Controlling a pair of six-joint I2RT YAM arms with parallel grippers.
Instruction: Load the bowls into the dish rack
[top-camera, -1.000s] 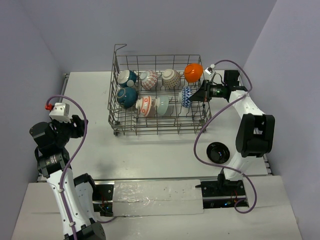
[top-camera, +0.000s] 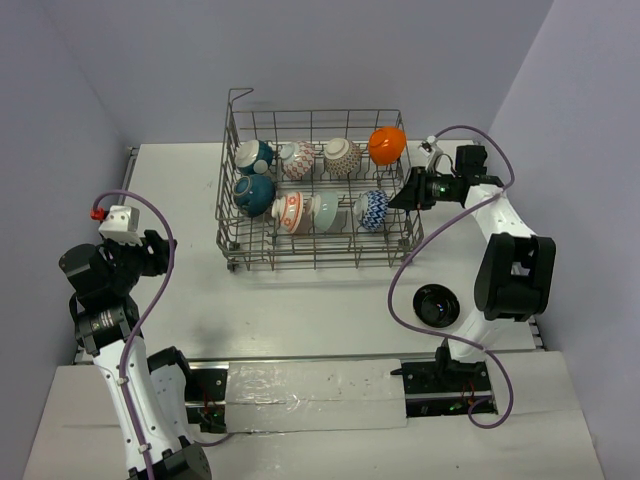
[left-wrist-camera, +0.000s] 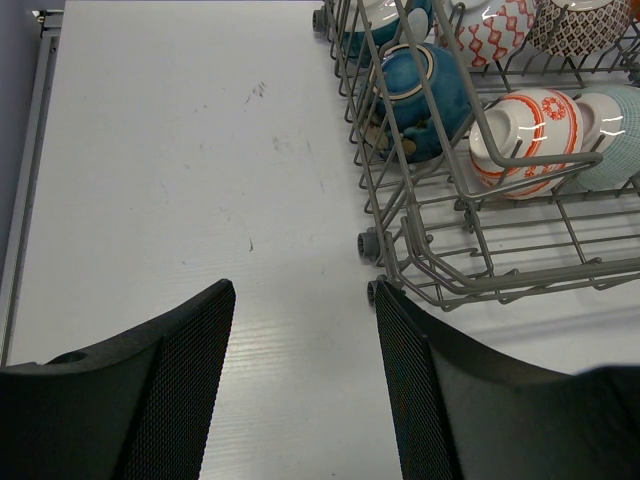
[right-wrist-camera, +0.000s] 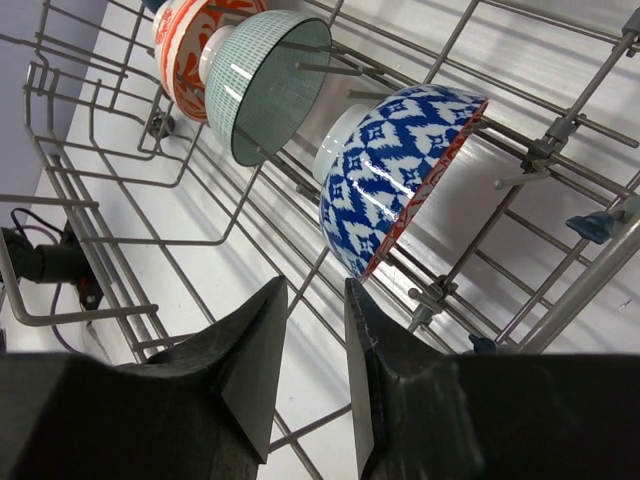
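The blue-and-white patterned bowl (right-wrist-camera: 400, 165) sits tilted on its side among the tines of the wire dish rack (top-camera: 315, 265), at the right end of the front row. Just off its rim, my right gripper is open, its fingertips parted and nothing held between them. Left of that bowl stand a pale green bowl (right-wrist-camera: 268, 90) and an orange-and-white bowl (top-camera: 292, 212). Two teal bowls, one lower at the left (top-camera: 254, 195), two patterned bowls and an orange bowl (top-camera: 386, 145) fill other slots. My left gripper hangs open and empty over the table, left of the rack.
A black dish (top-camera: 436, 305) lies on the table to the right, beside the right arm. The table (top-camera: 300, 315) in front of the rack is clear. The rack's raised wire sides stand close to the right gripper.
The right gripper has let go of the blue-and-white bowl; its fingers have parted. Before that, the bowl shifted slightly down with the gripper. The left arm has stayed nearly still.
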